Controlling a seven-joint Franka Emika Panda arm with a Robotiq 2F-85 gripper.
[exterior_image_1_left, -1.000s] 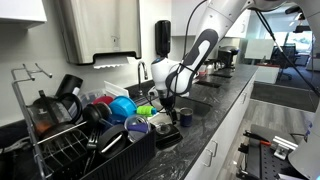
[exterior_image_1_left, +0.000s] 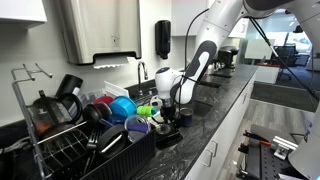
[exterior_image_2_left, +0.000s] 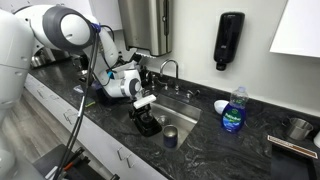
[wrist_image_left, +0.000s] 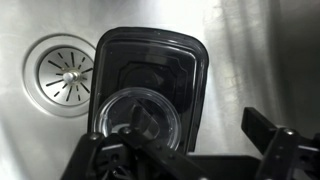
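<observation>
Seen from the wrist, a black rectangular container (wrist_image_left: 150, 65) lies in the metal sink, with a clear round cup or lid (wrist_image_left: 140, 115) on its near part. My gripper is open above the near end of the container, its dark fingers spread wide along the lower edge of the wrist view. Nothing shows held between them. In exterior view 2 the gripper (exterior_image_2_left: 145, 112) points down over the sink, close to the black container (exterior_image_2_left: 148, 126). The arm partly hides the sink in exterior view 1.
A drain (wrist_image_left: 65, 75) lies left of the container. A dark mug (exterior_image_2_left: 170, 135) stands at the sink's near right. The dish rack (exterior_image_1_left: 70, 125) is full of dishes; a blue soap bottle (exterior_image_2_left: 235, 110) stands on the counter. Bare sink floor (wrist_image_left: 240, 60) lies right of the container.
The arm and gripper have come lower toward the sink and slightly nearer exterior view 1's camera. The dishes in the rack have not moved.
</observation>
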